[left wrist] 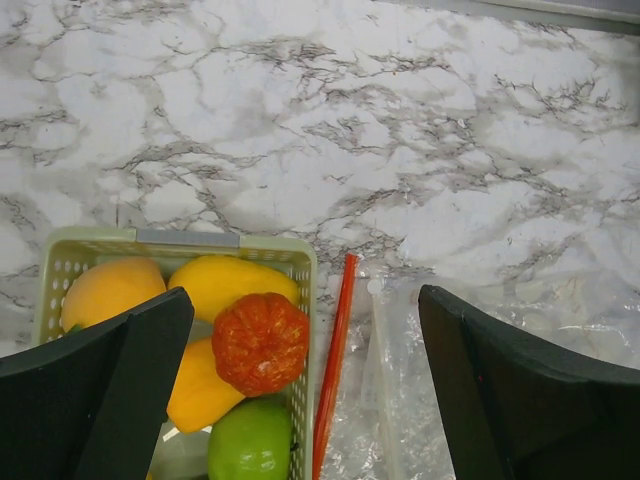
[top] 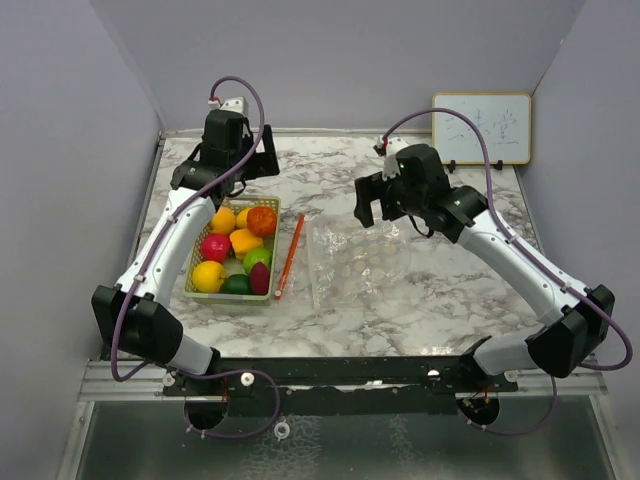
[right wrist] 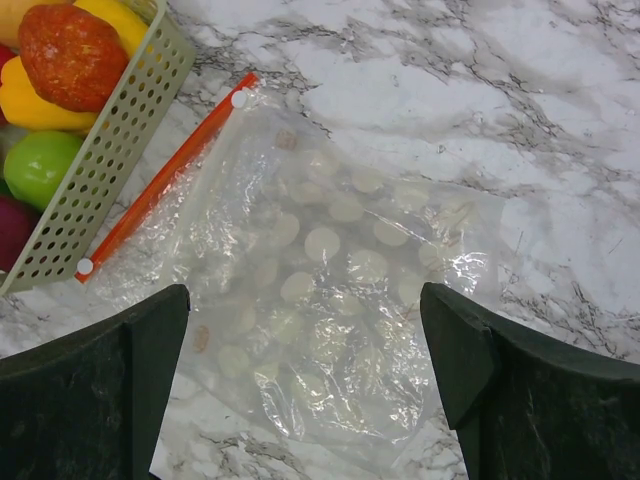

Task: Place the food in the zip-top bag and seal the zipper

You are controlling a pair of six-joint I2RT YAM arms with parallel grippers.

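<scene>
A clear zip top bag lies flat on the marble table, its orange zipper strip running along the left side by the basket. In the right wrist view pale round spots show across the bag. Toy food fills a green basket on the left: a red-orange pumpkin-like piece, a green one, yellow and other pieces. My left gripper is open above the table behind the basket, empty. Over the bag's upper right hangs my right gripper, likewise open, nothing between its fingers.
A small whiteboard leans at the back right. Bare marble stretches to the right of the bag and between the arms at the back. The basket's right wall stands close to the zipper strip.
</scene>
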